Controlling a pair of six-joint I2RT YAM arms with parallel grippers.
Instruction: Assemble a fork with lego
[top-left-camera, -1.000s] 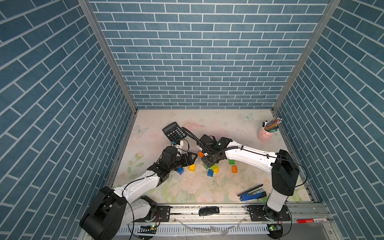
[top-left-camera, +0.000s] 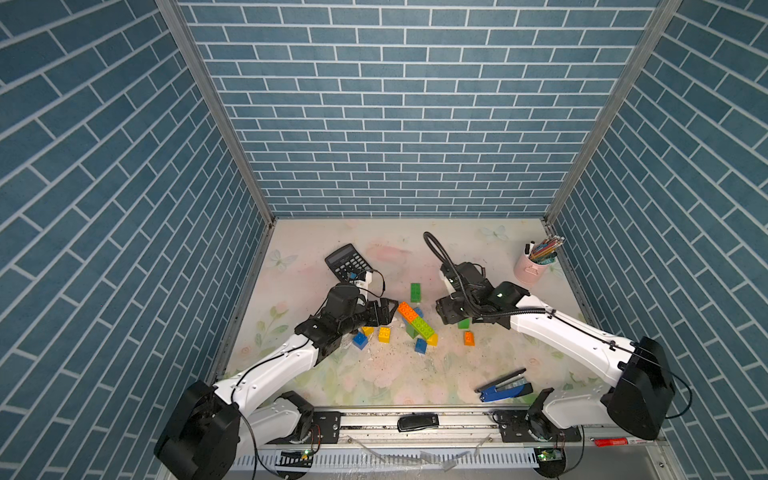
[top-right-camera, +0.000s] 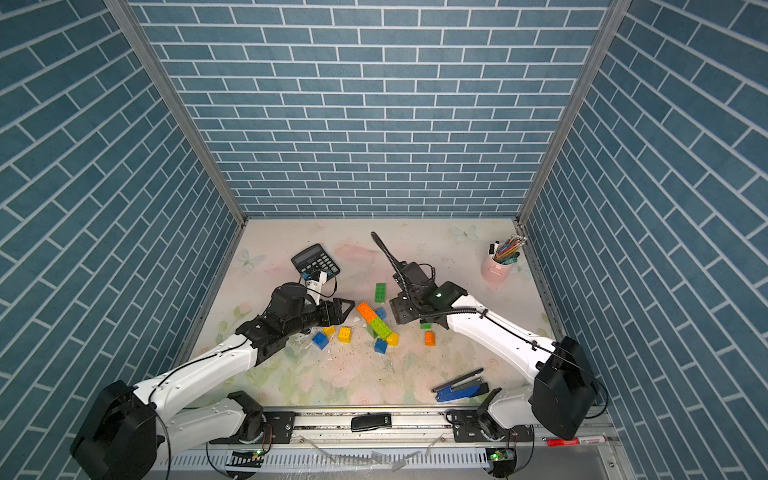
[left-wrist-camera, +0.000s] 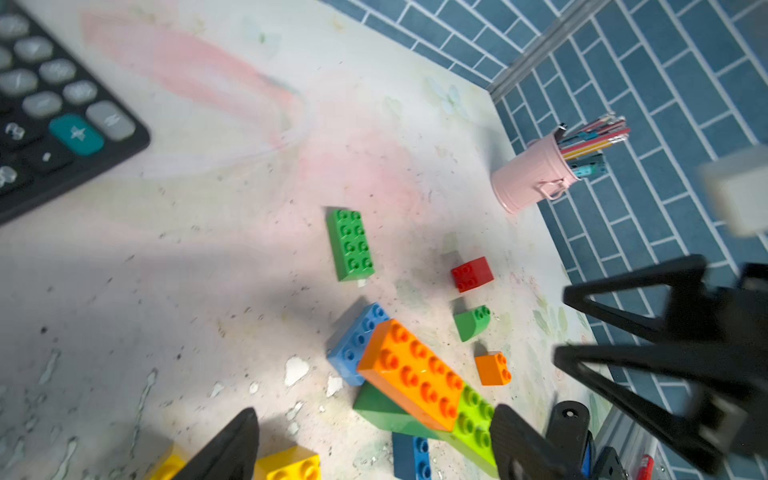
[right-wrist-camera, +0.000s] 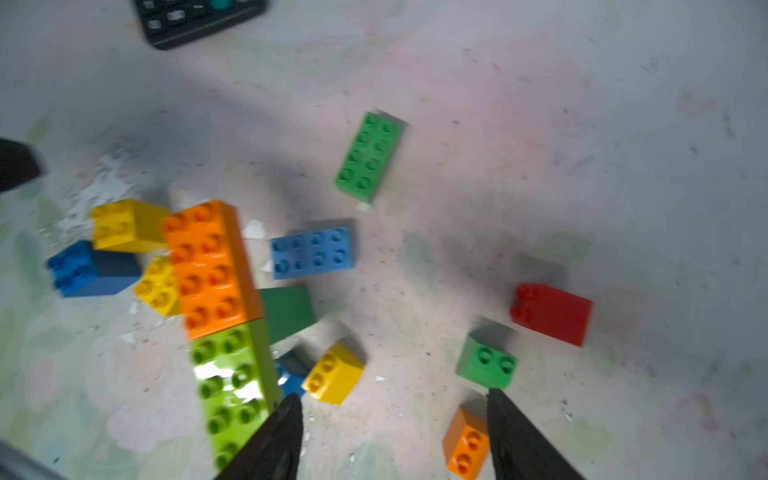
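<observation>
An orange eight-stud brick (left-wrist-camera: 409, 374) joins a lime brick (right-wrist-camera: 232, 388) in one long bar in the middle of the table, with a dark green brick (left-wrist-camera: 384, 406) beside or under it. A blue brick (right-wrist-camera: 310, 251) lies just behind the bar. My left gripper (top-left-camera: 381, 312) hovers left of the bar; its fingertips show at the bottom of the left wrist view, apart and empty. My right gripper (top-right-camera: 402, 308) is raised right of the bar, fingers apart, nothing seen between them. Loose red (right-wrist-camera: 560, 312), green (right-wrist-camera: 484, 364), orange (right-wrist-camera: 465, 440) and yellow (right-wrist-camera: 336, 373) bricks lie around.
A calculator (top-left-camera: 346, 257) lies at the back left. A pink pen cup (top-left-camera: 529, 270) stands at the back right, and a stapler (top-left-camera: 502, 388) lies at the front right edge. The table's back middle is clear.
My right gripper has moved right and away from the bar, uncovering it. My left gripper has risen slightly and moved a little right.
</observation>
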